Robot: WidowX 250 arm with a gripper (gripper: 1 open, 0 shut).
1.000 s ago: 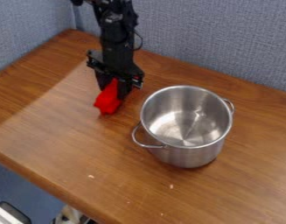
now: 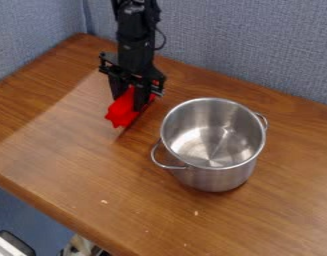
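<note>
My black gripper (image 2: 132, 85) hangs from the top of the view, low over a red object (image 2: 122, 112) on the wooden table. The fingers are around the upper part of the red object, which they partly hide. I cannot tell whether they are closed on it.
A large steel pot (image 2: 213, 142) with two wire handles stands to the right of the red object. The wooden table (image 2: 72, 150) is clear at the left and front. Padded grey-blue walls border the back and left, and the table's front edge runs along the lower left.
The gripper has shifted slightly over the red object, which now shows a little more below the fingers. The pot has not moved.
</note>
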